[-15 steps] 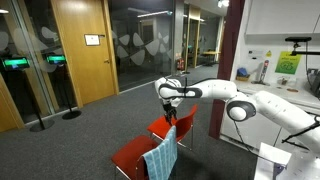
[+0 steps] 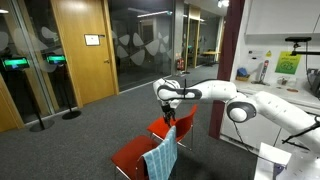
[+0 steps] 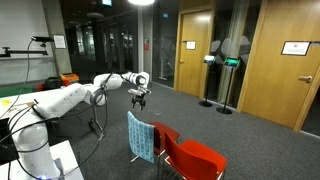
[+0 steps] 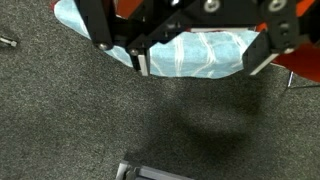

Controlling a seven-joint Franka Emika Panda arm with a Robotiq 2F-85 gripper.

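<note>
A light blue patterned cloth (image 2: 160,160) drapes over the back of a red chair (image 2: 133,155); exterior view 2 shows the same cloth (image 3: 141,137) hanging down. My gripper (image 2: 170,121) is in the air beyond the cloth, pointing down near a second red chair (image 2: 187,122). Seen from the wrist, the open gripper has its fingers spread wide, one fingertip (image 4: 141,64) at left and the other at right. Between and behind them, farther down, lies the cloth (image 4: 205,55) over red. Nothing is held.
Red chairs (image 3: 195,160) stand close together below the arm. Dark carpet (image 2: 60,145) lies open around them. White cabinets (image 2: 240,130) stand behind the arm at the right. Two dark stands (image 2: 65,90) are far off by the wall.
</note>
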